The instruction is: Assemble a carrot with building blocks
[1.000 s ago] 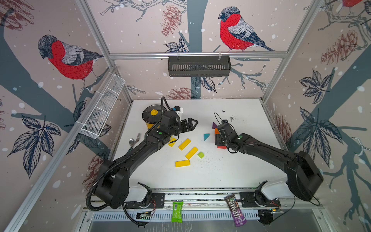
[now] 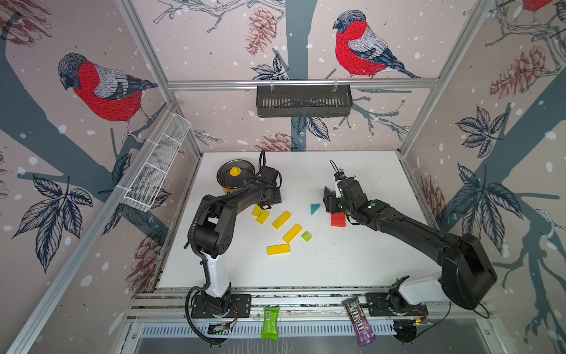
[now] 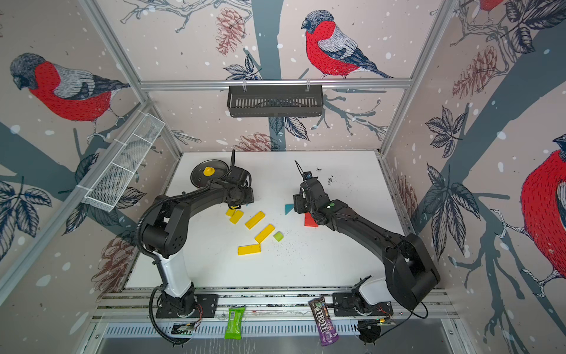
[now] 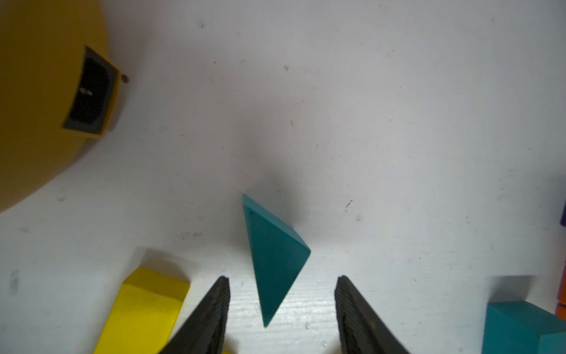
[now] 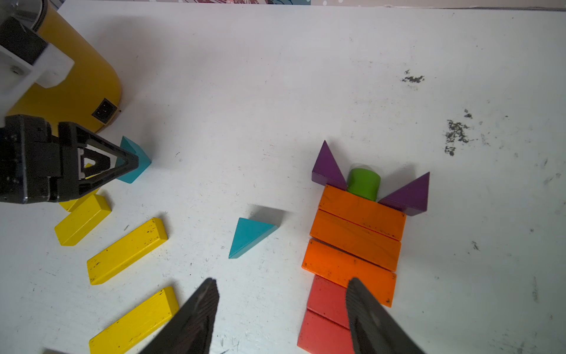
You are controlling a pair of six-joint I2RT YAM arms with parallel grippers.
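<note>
My left gripper is open over a teal triangle, whose tip points between the fingers. My right gripper is open above the table, left of stacked orange blocks and red blocks. Two purple triangles and a green block top that column. A second teal triangle lies to its left. Several yellow blocks and a small lime block lie in the middle and left of the table.
A yellow pot with a dark lid stands at the back left, close to my left gripper. A dark basket hangs on the back wall, a white rack on the left. The back middle and front of the table are clear.
My left arm has drawn back and turned downward over the teal triangle by the pot. My right gripper has shifted slightly.
</note>
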